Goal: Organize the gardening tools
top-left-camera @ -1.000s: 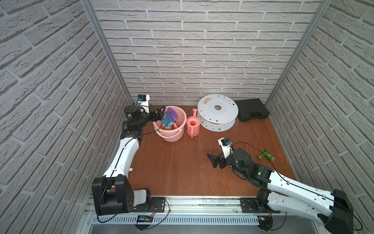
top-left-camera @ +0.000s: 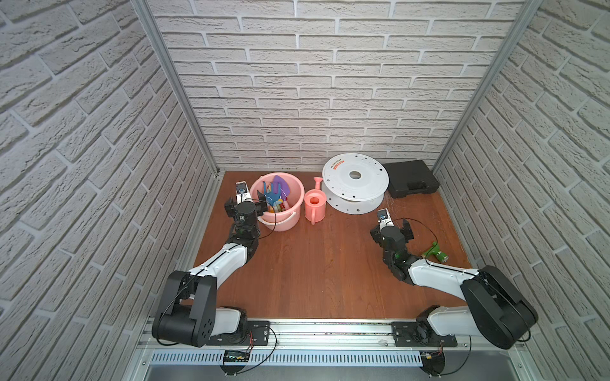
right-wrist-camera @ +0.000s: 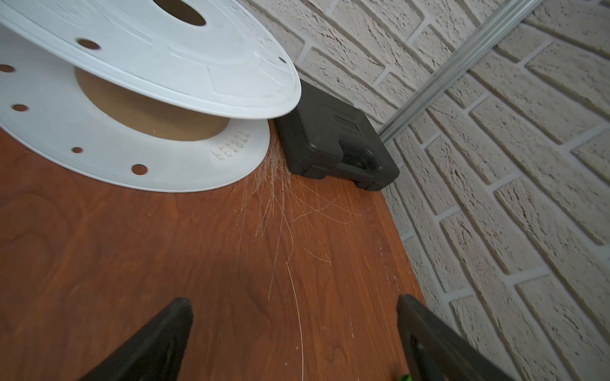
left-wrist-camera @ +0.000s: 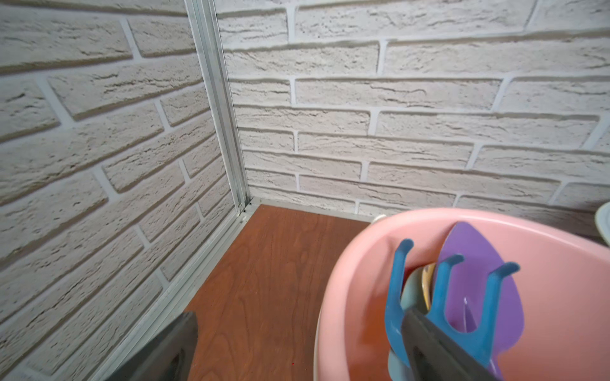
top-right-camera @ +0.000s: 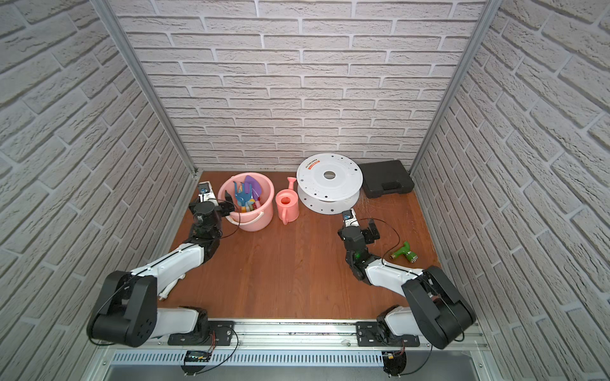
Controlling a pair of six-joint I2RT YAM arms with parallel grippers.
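Note:
A pink bucket [top-left-camera: 286, 219] at the back left holds several gardening tools, among them a purple trowel [left-wrist-camera: 476, 273] and a blue fork [left-wrist-camera: 467, 336]. A pink watering can [top-left-camera: 315, 209] stands beside it. My left gripper is open at the bucket's left rim, with nothing held. My right gripper is open over the right side of the table with nothing between its fingers. A green object [top-right-camera: 403, 252], perhaps a hose nozzle, lies at the right edge.
A large white spool [top-left-camera: 355, 181] and a black case [top-left-camera: 410, 176] occupy the back right. The middle and front of the table [top-left-camera: 317, 266] are clear. Brick-patterned walls enclose the back and both sides.
My left gripper has swung down and left to the bucket's left side, turning toward the back wall. My right gripper has moved back and right, turning toward the back. The objects look unmoved.

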